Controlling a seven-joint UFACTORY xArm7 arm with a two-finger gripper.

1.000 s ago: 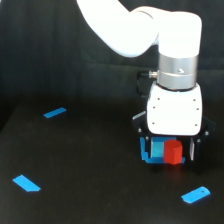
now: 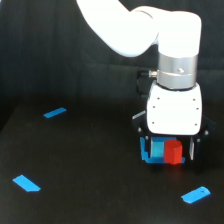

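At the right of the camera view, my gripper [image 2: 169, 150] points down with its fingers spread to either side of two small blocks. One is a red block [image 2: 173, 152]; touching or close against its left side is a light blue block [image 2: 157, 150]. Both sit low at the table, by a strip of darker blue tape [image 2: 143, 150]. A dark gap shows between the red block and the finger on the right, so the fingers look open. The white hand hides the upper part of the scene behind the blocks.
Blue tape marks lie on the black table: one far left [image 2: 55, 113], a tape mark near left [image 2: 26, 184], and a tape mark near right [image 2: 196, 195]. The table's middle and left are clear. Dark curtain-like backing stands behind.
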